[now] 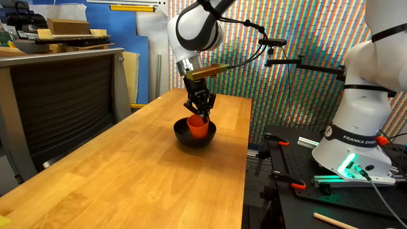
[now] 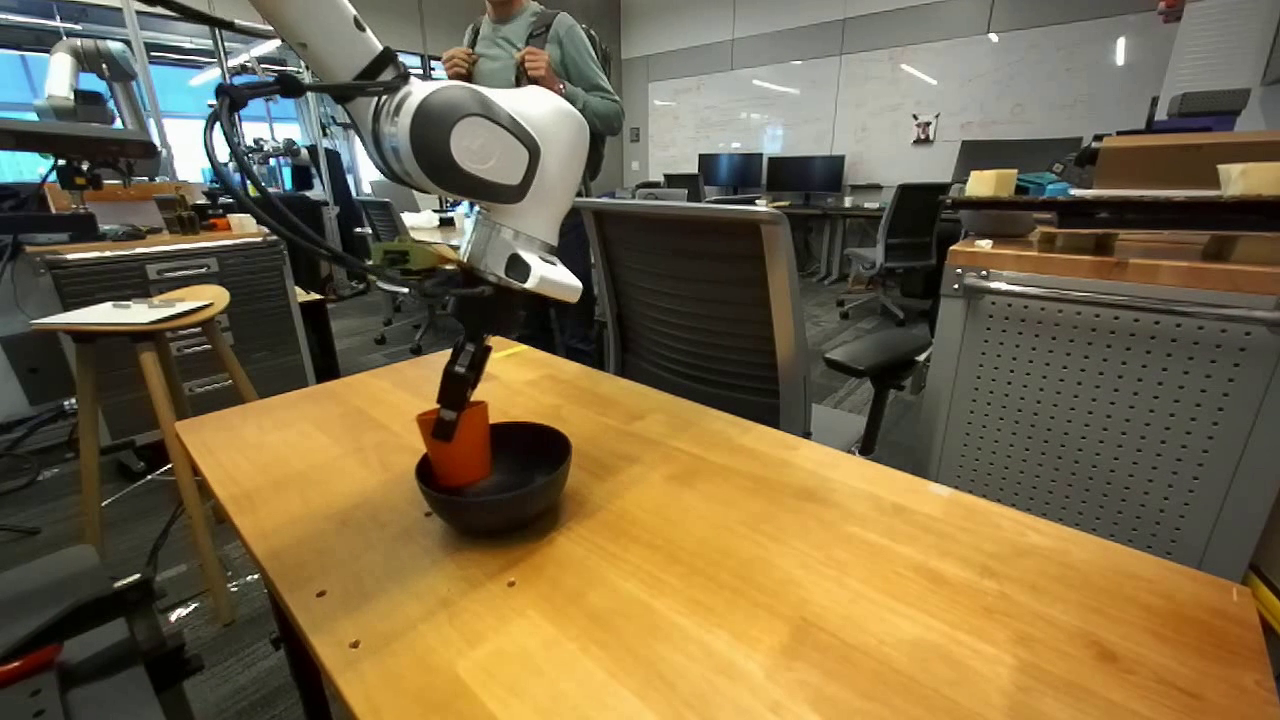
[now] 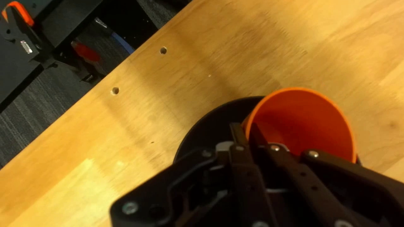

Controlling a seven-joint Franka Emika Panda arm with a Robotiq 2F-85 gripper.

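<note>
An orange cup (image 1: 198, 128) stands inside the black bowl (image 1: 183, 137), its mouth upward and slightly tilted. My gripper is shut on the cup's rim, one finger inside the wall and the other outside it. In the second exterior view the cup (image 2: 461, 454) sits toward the left side of the bowl (image 2: 528, 486), with my gripper (image 2: 449, 420) reaching down to it from above. The cup appears empty in the wrist view, where my fingers cover part of its rim. Whether its base touches the bowl's bottom cannot be seen.
The wooden table (image 1: 152, 179) is otherwise mostly clear, with broad free room at the front. An office chair (image 1: 65, 103) stands along its left side. Right of the table, my arm's base (image 1: 351, 141) rests on a black bench (image 1: 305, 213).
</note>
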